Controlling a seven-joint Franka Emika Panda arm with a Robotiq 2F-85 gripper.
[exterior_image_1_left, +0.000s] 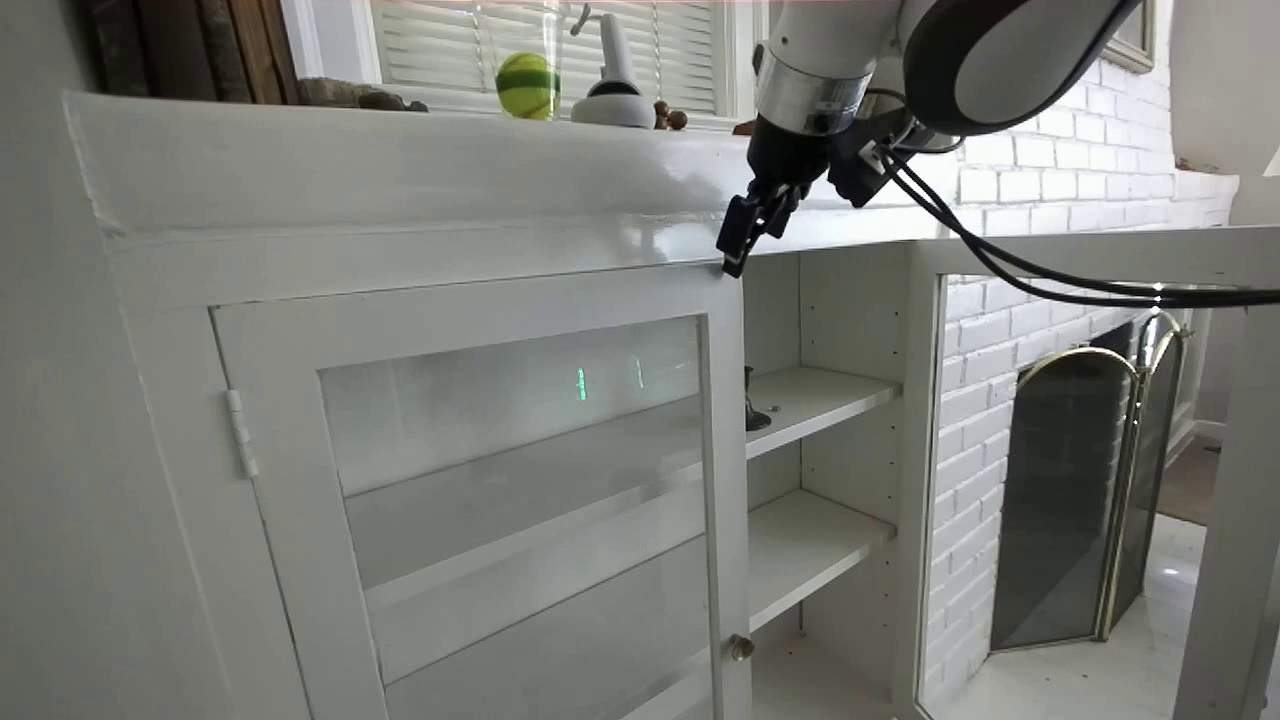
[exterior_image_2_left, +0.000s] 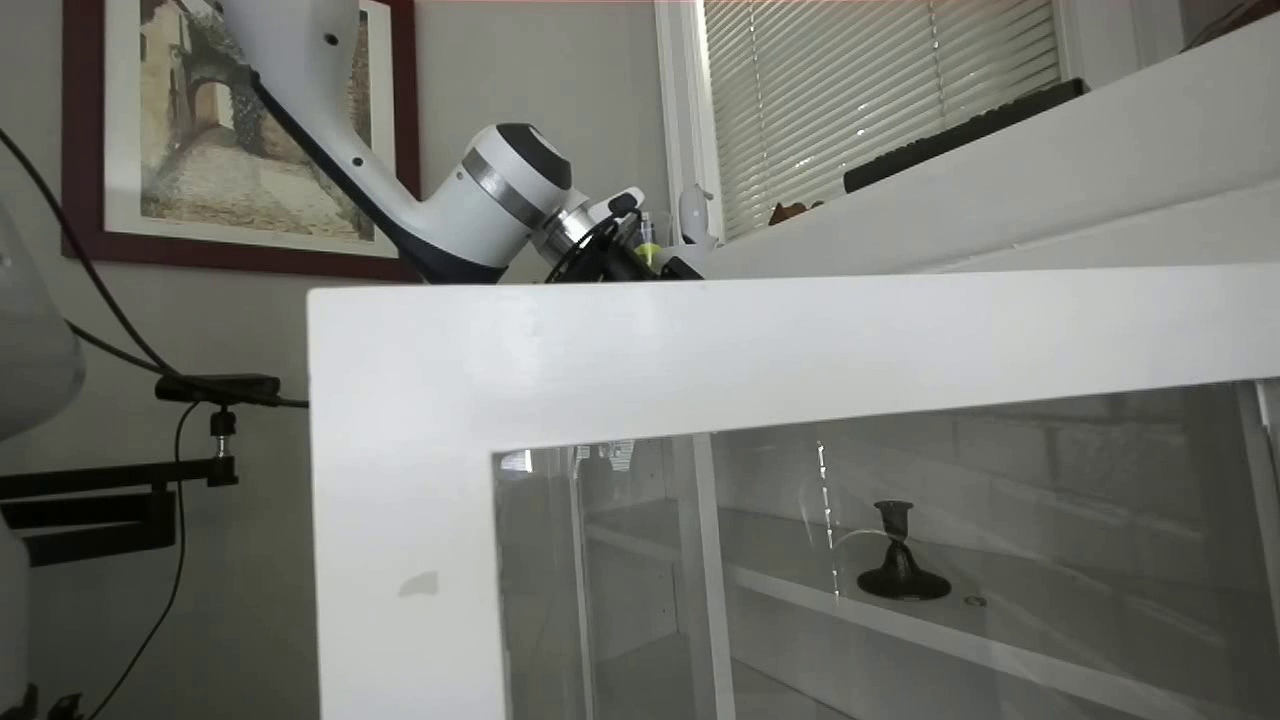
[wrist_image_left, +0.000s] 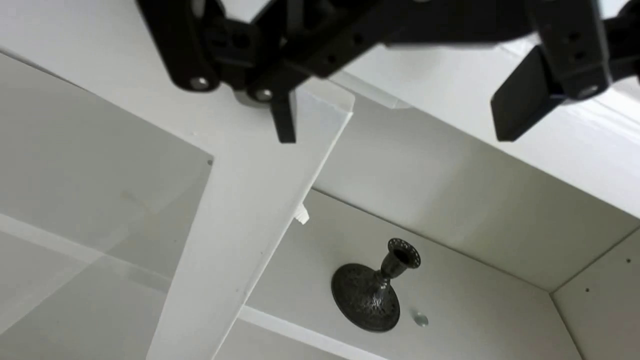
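Observation:
In exterior view 1 my gripper (exterior_image_1_left: 758, 230) hangs tilted at the upper free corner of the white, glass-paned left cabinet door (exterior_image_1_left: 727, 396). The wrist view shows the gripper open, its fingers wide apart with no object gripped. One fingertip (wrist_image_left: 285, 123) overlaps the corner of the door frame (wrist_image_left: 234, 198); whether it touches is unclear. The other finger's pad (wrist_image_left: 520, 99) lies across the opening, before the cabinet's top edge. That door stands ajar, with a round knob (exterior_image_1_left: 739, 648) low on its free side. Exterior view 2 hides the fingertips behind another door.
The right glass door (exterior_image_2_left: 768, 330) stands wide open. A dark metal candlestick (wrist_image_left: 375, 294) stands on the upper shelf, a small clear piece (wrist_image_left: 420, 319) beside it. A striped ball (exterior_image_1_left: 524, 86) and a white device (exterior_image_1_left: 613, 108) sit on the ledge. Cables (exterior_image_1_left: 1020, 270) trail from the arm.

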